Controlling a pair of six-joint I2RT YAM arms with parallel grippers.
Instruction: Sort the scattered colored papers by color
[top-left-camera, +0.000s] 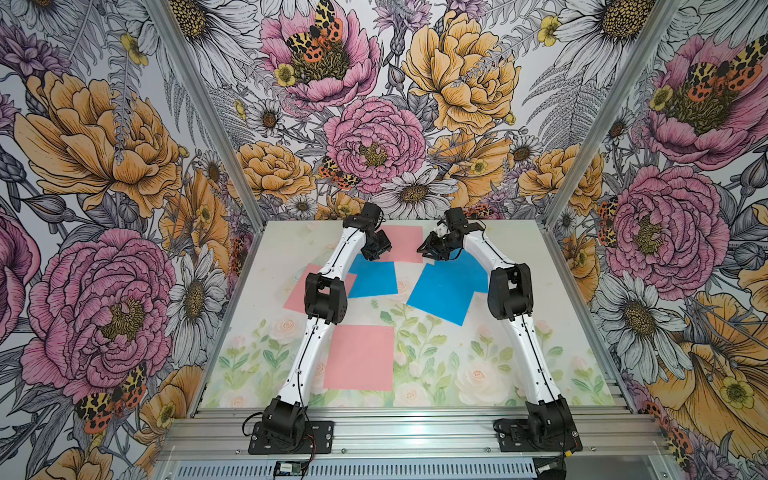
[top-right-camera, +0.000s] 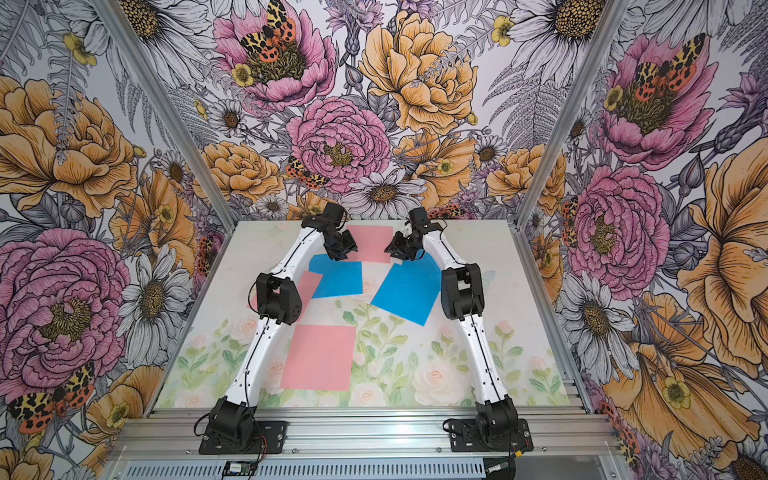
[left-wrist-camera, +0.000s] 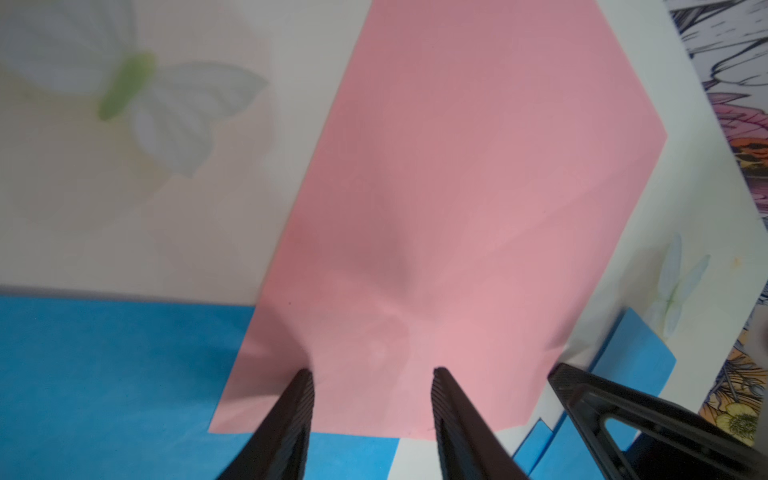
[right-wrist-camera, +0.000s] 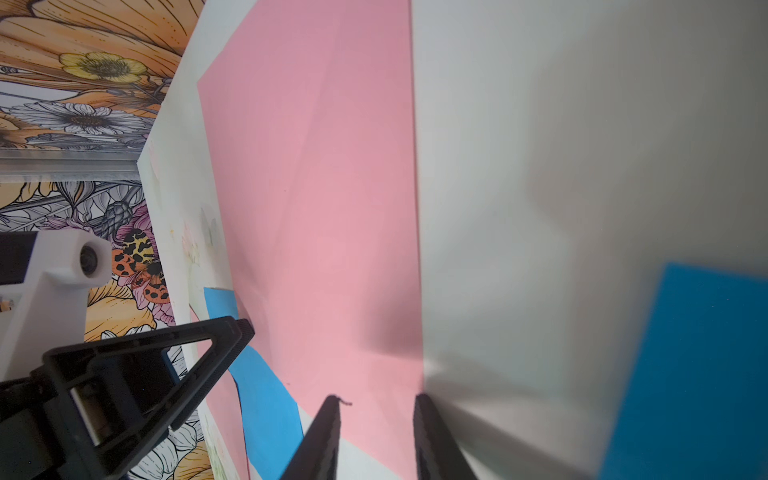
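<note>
At the back of the table lies a pink paper (top-left-camera: 402, 242), its near left corner over a blue paper (top-left-camera: 374, 279). My left gripper is open above that corner, with no paper visibly pinched. My right gripper stands part open over the same sheet's other near edge; whether its fingers touch the paper I cannot tell. To the right, another blue paper (top-left-camera: 445, 293) lies partly on further blue (top-left-camera: 477, 273) under the right arm. A second pink paper (top-right-camera: 308, 289) is partly hidden by the left arm, and a third pink paper (top-left-camera: 359, 357) lies flat near the front.
Both arms reach across the table, their grippers close together at the back. The flowered table's front right (top-left-camera: 472, 376) is bare of paper. Metal rails border the front edge, and patterned walls enclose the back and sides.
</note>
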